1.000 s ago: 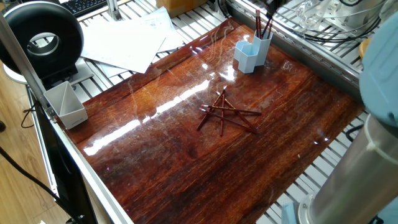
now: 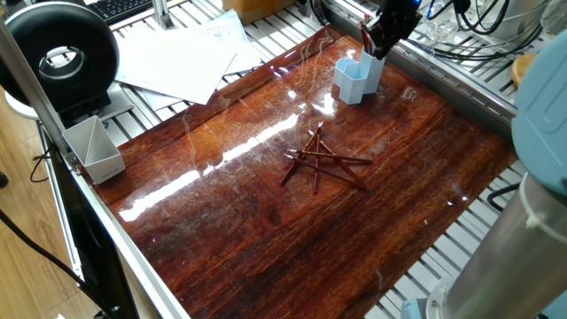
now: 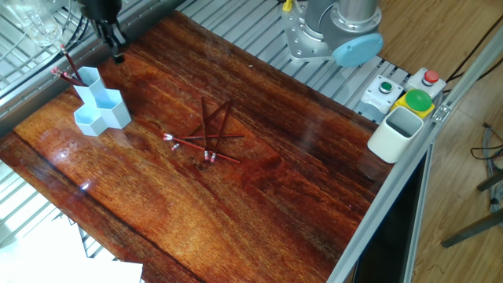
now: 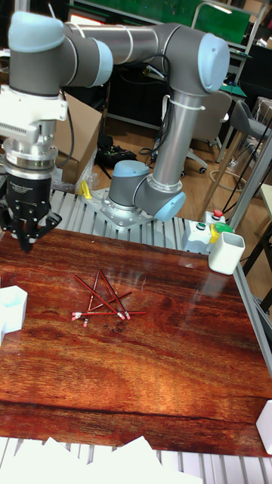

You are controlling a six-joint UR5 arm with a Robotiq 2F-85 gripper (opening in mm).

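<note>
Several dark red pencils (image 3: 207, 135) lie crossed in a loose pile at the middle of the wooden table, white-and-pink ends showing. A pale blue holder of three joined hexagonal cups (image 3: 100, 106) stands upright near the table's edge. Red pencils (image 3: 71, 63) lean in its rear cup; the other two cups look empty. My gripper (image 4: 26, 244) hangs above the table close to the holder, fingertips together, with nothing visible between them. In exterior view 1 the gripper (image 2: 383, 46) overlaps the rear cup and hides most of its pencils. Only part of the holder shows in exterior view 3.
A white square cup (image 3: 395, 135) stands at a table edge by the green and red buttons (image 3: 420, 100). White papers (image 2: 177, 58) lie outside the table, near a black ring-shaped object (image 2: 27, 66). Wide bare wood surrounds the pencil pile.
My gripper has come into exterior view 1 from the top and moved down over the holder's rear cup, covering its pencils. The pile and the holder have not moved.
</note>
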